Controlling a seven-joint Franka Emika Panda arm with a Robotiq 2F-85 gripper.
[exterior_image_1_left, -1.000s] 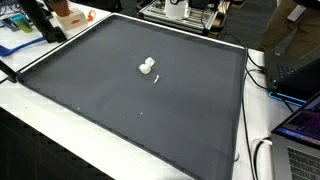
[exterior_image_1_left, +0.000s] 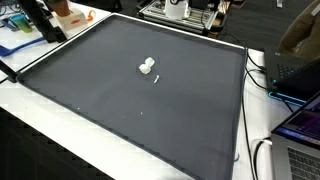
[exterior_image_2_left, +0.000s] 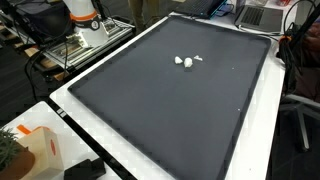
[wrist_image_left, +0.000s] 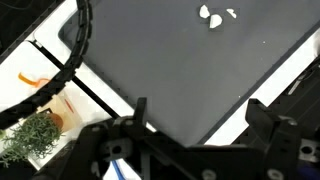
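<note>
Two small rounded white pieces lie close together on the dark grey mat (exterior_image_1_left: 110, 100): one white piece (exterior_image_1_left: 149, 61) and its neighbour (exterior_image_1_left: 144, 69). A smaller thin white bit (exterior_image_1_left: 156, 79) lies a short way from them. In the wrist view the same white pieces (wrist_image_left: 215, 20) show near the top edge. My gripper stands open at the bottom of that view, its two dark fingers wide apart, with mat and a strip of white table visible between them. The white pieces are well beyond its fingertips. Neither exterior view shows the gripper.
A potted plant (wrist_image_left: 36, 135) stands beside the mat at lower left of the wrist view. A laptop (exterior_image_1_left: 298, 125) and cables are along the right side in exterior view 1. Most of the mat is bare.
</note>
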